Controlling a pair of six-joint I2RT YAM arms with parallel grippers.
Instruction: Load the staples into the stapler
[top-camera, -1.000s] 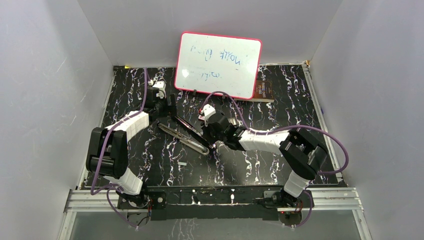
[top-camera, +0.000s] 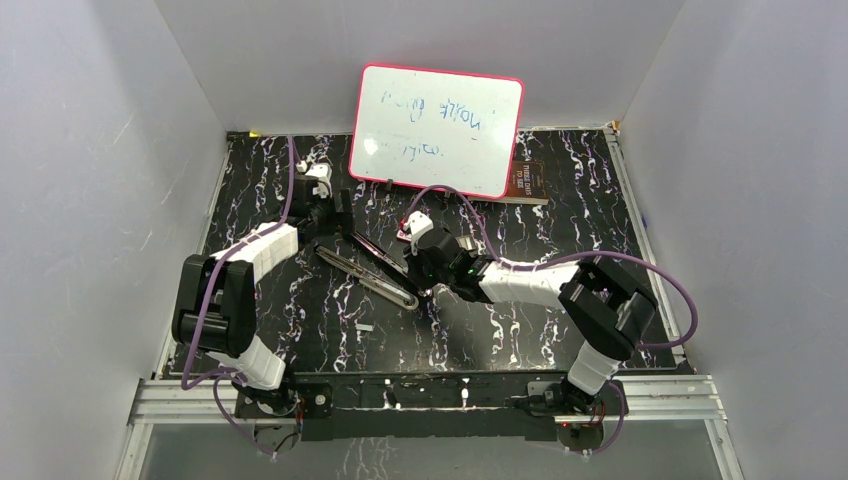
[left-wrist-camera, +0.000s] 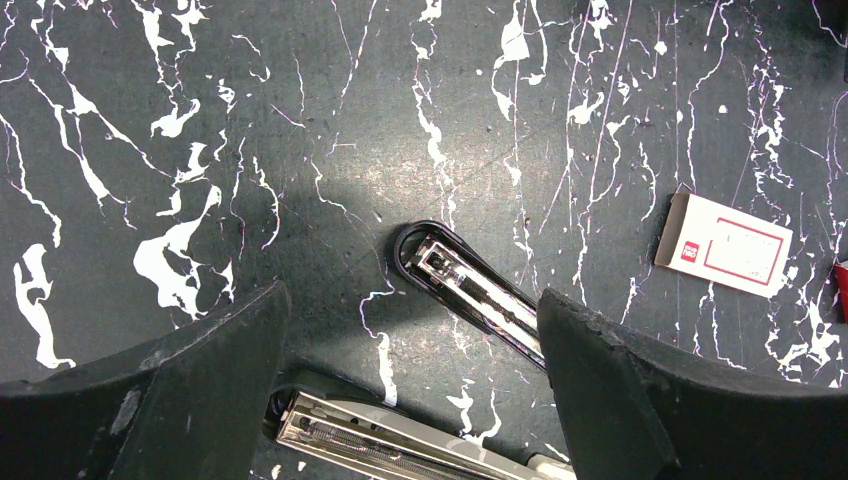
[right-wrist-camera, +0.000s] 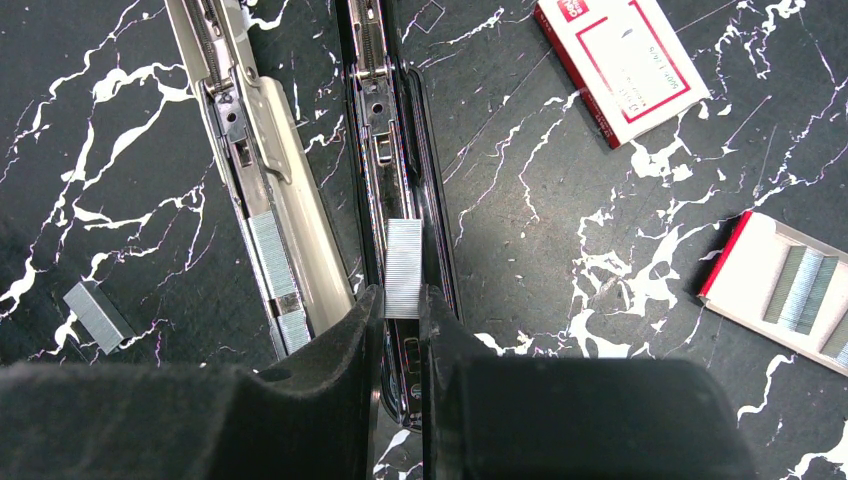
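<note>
A strip of staples (right-wrist-camera: 404, 265) is pinched between the fingertips of my right gripper, which is shut on it. The strip is over the channel of the black stapler (right-wrist-camera: 440, 200), which lies opened out; whether it touches the channel I cannot tell. Alongside lies the beige stapler (right-wrist-camera: 300, 230), also opened, with staples (right-wrist-camera: 270, 250) in its channel. My left gripper is open above the far ends of the two staplers, its fingers wide apart with nothing held. Between them the black stapler's end (left-wrist-camera: 440, 262) shows on the table.
A loose staple strip (right-wrist-camera: 98, 315) lies left of the beige stapler. To the right are a closed staple box (right-wrist-camera: 625, 65) and an open box (right-wrist-camera: 740, 270) with strips inside. A whiteboard (top-camera: 440, 130) stands at the back.
My right gripper has shifted very slightly toward the table's front. The left arm and both staplers look unmoved.
</note>
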